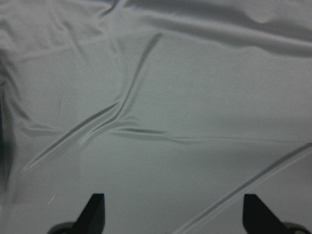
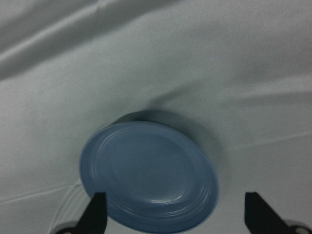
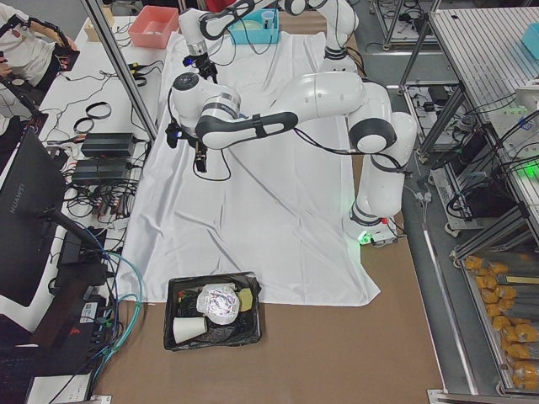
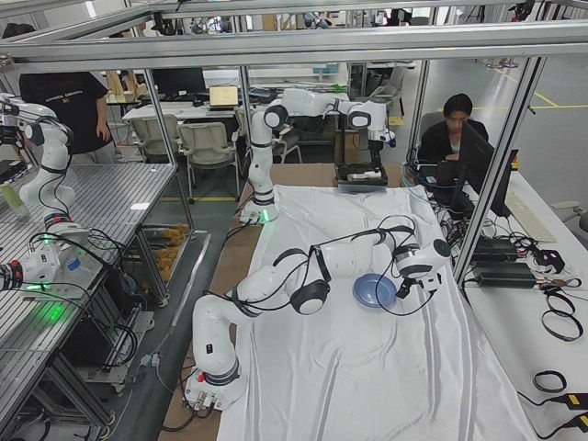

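Note:
A round blue plate (image 4: 374,290) (image 2: 148,173) lies on the white cloth (image 3: 261,219) (image 1: 204,87). My right gripper is open above the cloth beside it, the plate showing between and beyond the fingers in the right wrist view. My left gripper is open over bare, creased cloth, with nothing between its fingers. In the camera left view the nearer arm hides part of the cloth, and the plate is not visible there.
A black-lined tray (image 3: 177,332) holding a foil-covered item and a white cup sits at one end of the cloth. A blue bin (image 3: 253,34) is at the other end. Monitors, cables and metal frame posts border the side. Much of the cloth is clear.

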